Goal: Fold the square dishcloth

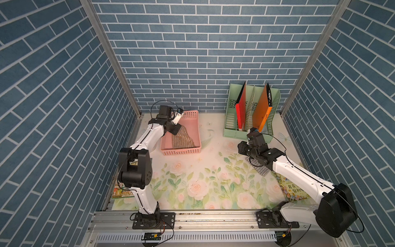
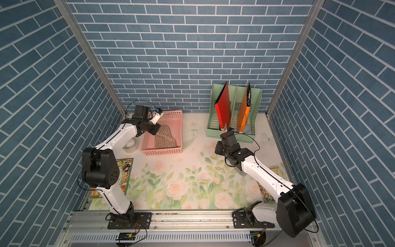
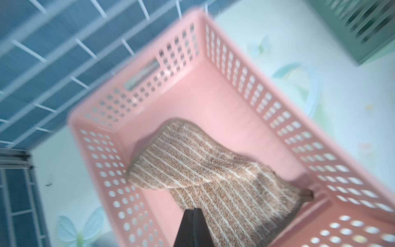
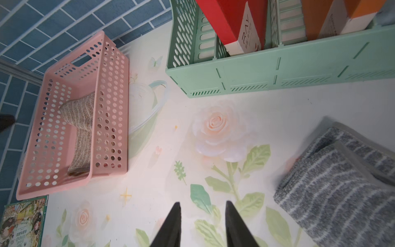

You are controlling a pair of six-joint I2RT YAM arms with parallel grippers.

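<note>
The brown striped dishcloth point(image 3: 230, 185) lies loosely folded on the floor of the pink basket point(image 3: 271, 164), one part lapped over the other. Above it my left gripper is shut with nothing between its fingers, and the cloth is outside them. A grey striped cloth point(image 4: 341, 185) lies on the table at the right, doubled over on itself. To its left in the right wrist view, my right gripper is open and empty above the flowered tabletop.
Behind my right gripper stands a green file rack point(image 2: 212, 132) holding a red folder point(image 2: 223, 107) and an orange folder point(image 2: 245, 111). A picture book point(image 2: 123, 173) lies at the left. The front middle of the table is clear.
</note>
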